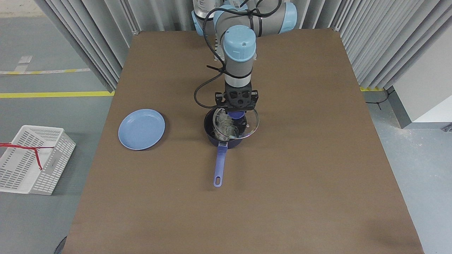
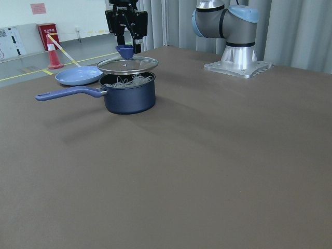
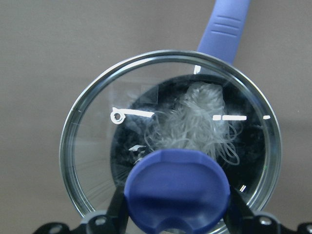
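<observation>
The black gripper (image 2: 126,41) is shut on the blue knob (image 3: 177,187) of a glass lid (image 2: 109,67), holding it over the dark blue saucepan (image 2: 129,101). In the wrist view the lid sits slightly off-centre from the pot beneath it; in the left view it hangs just above the rim, partly over it. White noodle-like strands (image 3: 195,122) show inside the pot through the glass. The pot's lilac handle (image 1: 220,165) points toward the front camera.
A light blue plate (image 1: 141,129) lies on the brown table (image 1: 317,169), left of the pot. The table's right side and front are clear. A white basket (image 1: 21,169) stands on the floor to the left.
</observation>
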